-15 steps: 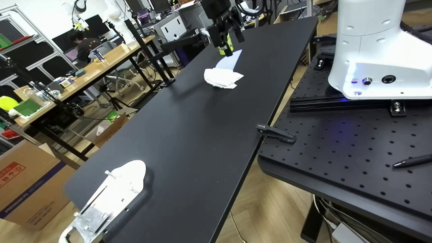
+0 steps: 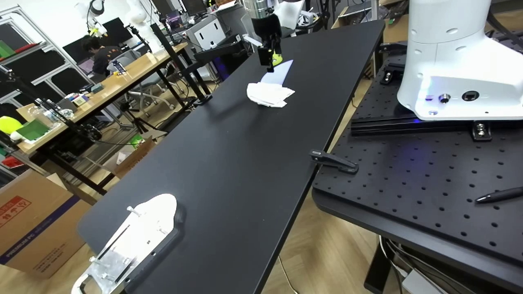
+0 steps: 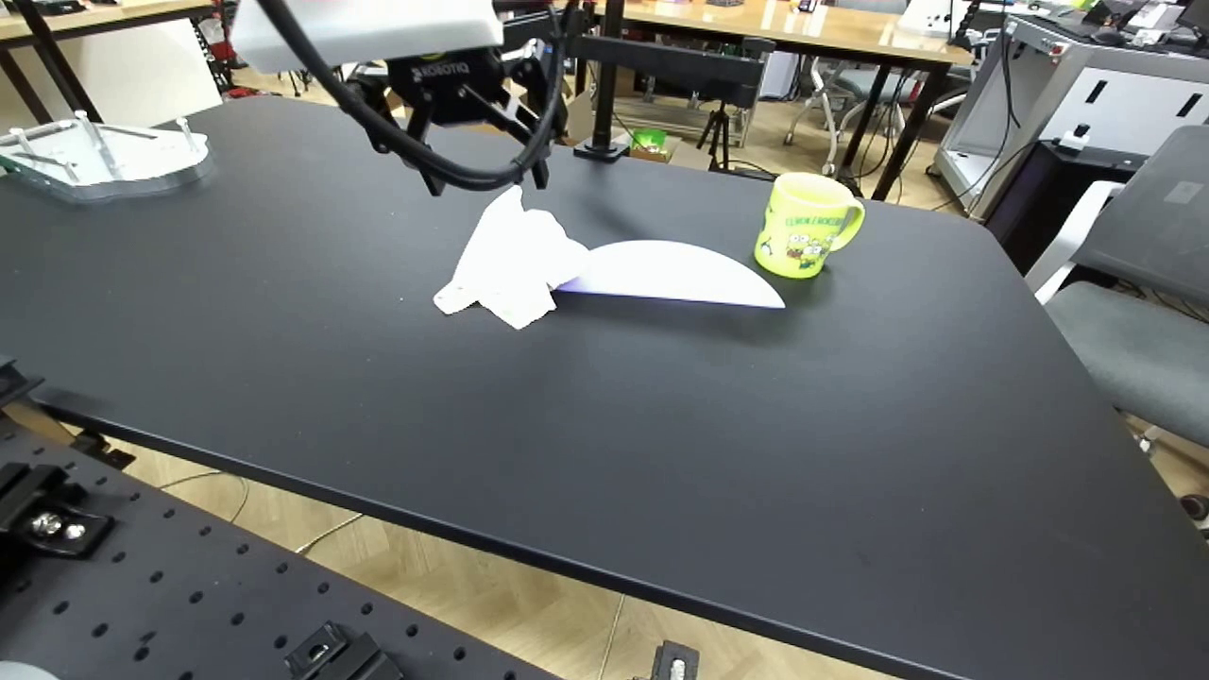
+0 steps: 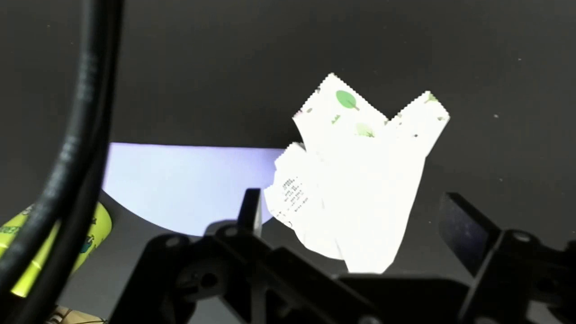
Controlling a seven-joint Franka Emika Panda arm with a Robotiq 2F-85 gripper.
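A crumpled white tissue [image 3: 512,263] with green leaf prints lies on the black table, overlapping one end of a pale half-round sheet [image 3: 680,274]. In the wrist view the tissue [image 4: 367,189] sits between and beyond my spread fingers, while the sheet [image 4: 189,183] extends to the left. My gripper [image 3: 487,187] is open above the table, holding nothing. From exterior view 1, the gripper [image 2: 270,67] appears over the far part of the table, near the tissue [image 2: 269,94]. A yellow-green mug [image 3: 802,227] stands upright past the sheet's other end.
A white bracket-like fixture with pegs [image 2: 142,235] rests at the opposite end of the table [image 2: 235,161]. Bare tabletop stretches between it and the tissue. A black post with a bar [image 3: 669,57] rises at the table's edge.
My gripper has turned and shifted a little to the left in exterior view 1. It now hides more of the mug. Tissue and sheet have stayed where they were.
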